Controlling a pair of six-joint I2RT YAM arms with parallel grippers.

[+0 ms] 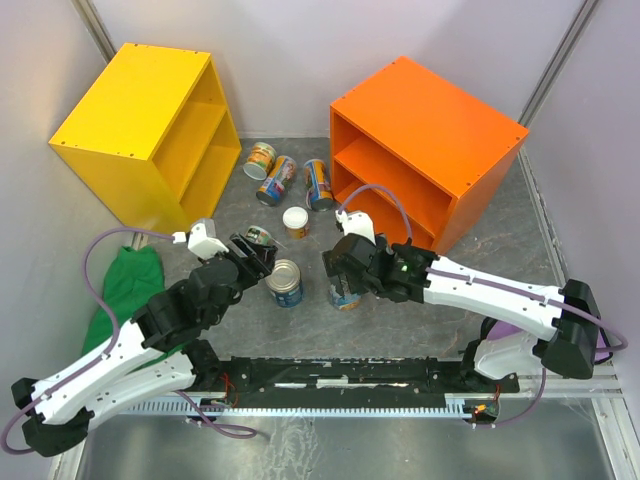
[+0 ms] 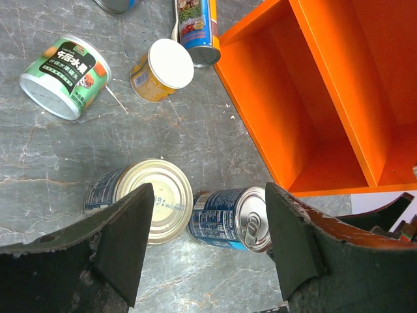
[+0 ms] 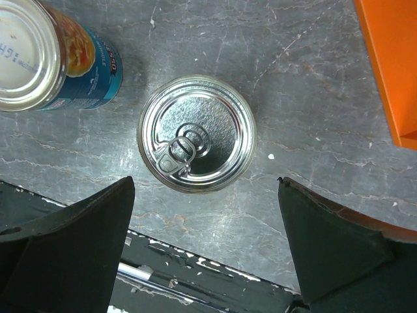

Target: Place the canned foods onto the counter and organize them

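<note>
In the right wrist view a can with a silver pull-tab lid (image 3: 197,134) stands upright between and beyond the fingers of my right gripper, which is open. From above, that gripper largely covers the same can (image 1: 343,298). Left of it stands a second blue can with a plain lid (image 1: 285,284). My left gripper (image 1: 260,257) is open just above and left of this can, holding nothing. Partly behind it lies a green-labelled can (image 2: 67,77) on its side. A white-lidded yellow tub (image 1: 296,221) stands further back.
Several cans (image 1: 277,181) lie at the back between the yellow shelf (image 1: 140,110) and the orange shelf (image 1: 430,120). Green cloth (image 1: 128,290) is at the left. Bare grey counter (image 1: 430,325) shows at the front right.
</note>
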